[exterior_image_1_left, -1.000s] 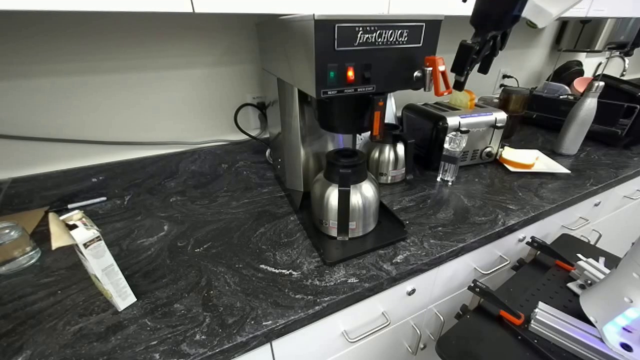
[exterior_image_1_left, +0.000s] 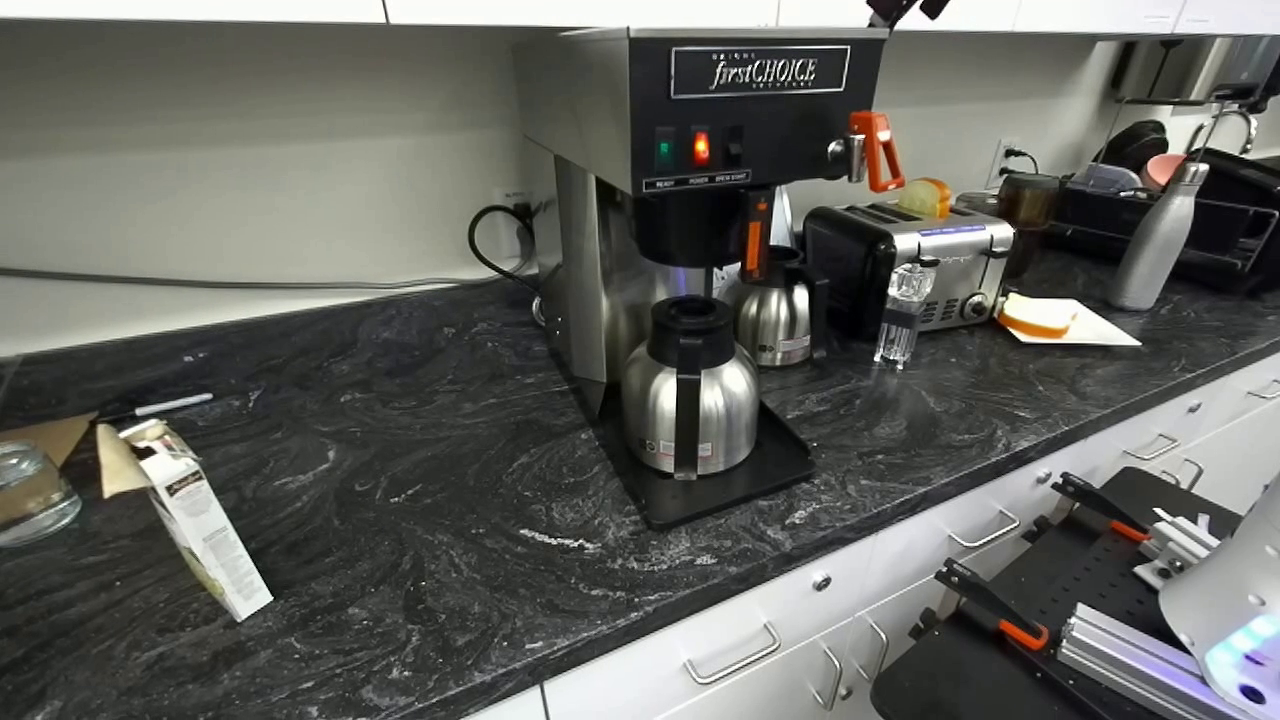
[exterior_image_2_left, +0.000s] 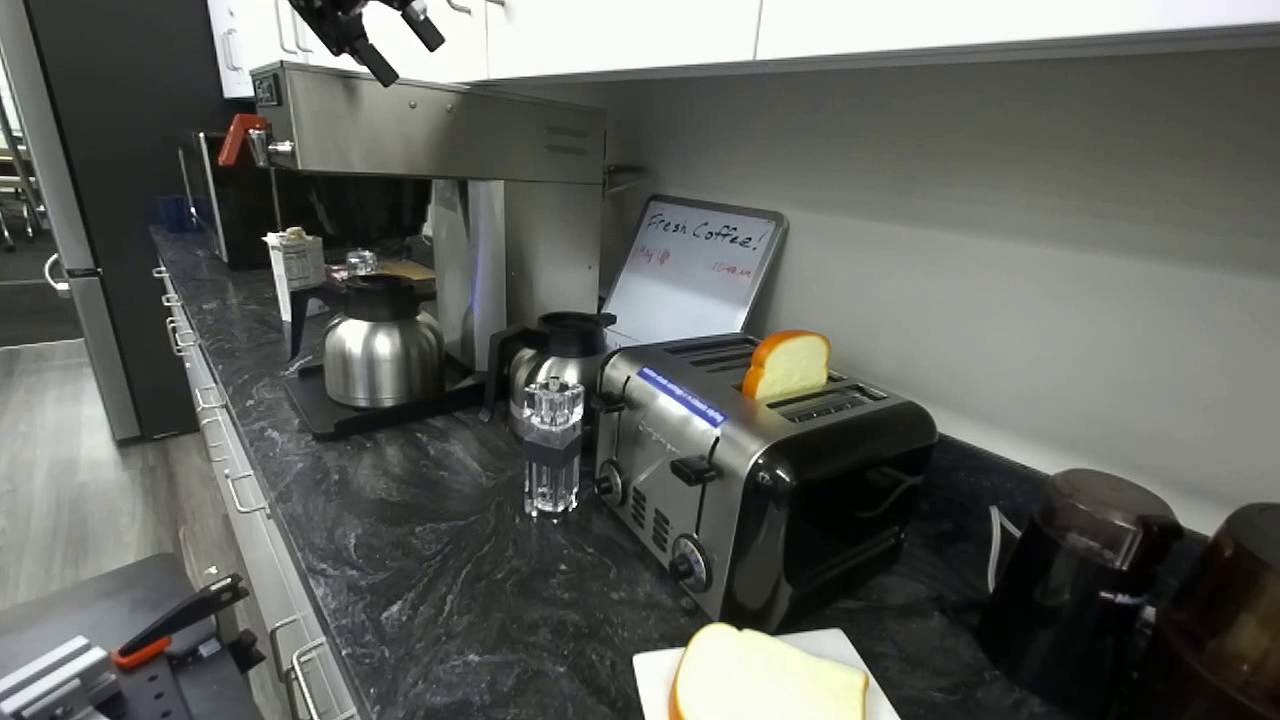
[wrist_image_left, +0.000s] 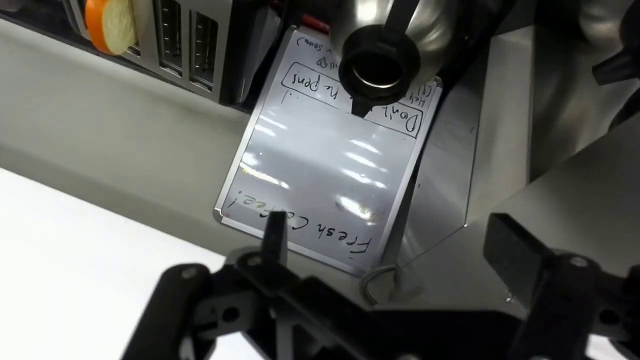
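Note:
My gripper stands open high above the counter, nothing between its widely parted fingers. In the second exterior view its fingertips show at the top, over the steel coffee maker (exterior_image_2_left: 444, 126). Beneath it in the wrist view are a whiteboard (wrist_image_left: 312, 156) with "Fresh Coffee!" on it and the carafe (wrist_image_left: 375, 66) beside the machine. One bread slice (exterior_image_2_left: 789, 366) stands part way out of the toaster (exterior_image_2_left: 768, 480). Another bread slice (exterior_image_2_left: 768, 678) lies on a white plate (exterior_image_2_left: 840, 648). A second carafe (exterior_image_1_left: 690, 402) sits on the coffee maker's base.
A clear grinder (exterior_image_2_left: 553, 450) stands before the toaster. White upper cabinets (exterior_image_2_left: 960, 30) hang close to the gripper. On the left lie an open carton (exterior_image_1_left: 204, 528) and a glass jar (exterior_image_1_left: 34, 498); the counter between carton and machine is clear.
In the first exterior view my gripper has gone up and to the left, from above the toaster's bread to the top edge by the coffee maker. The counter objects look unmoved.

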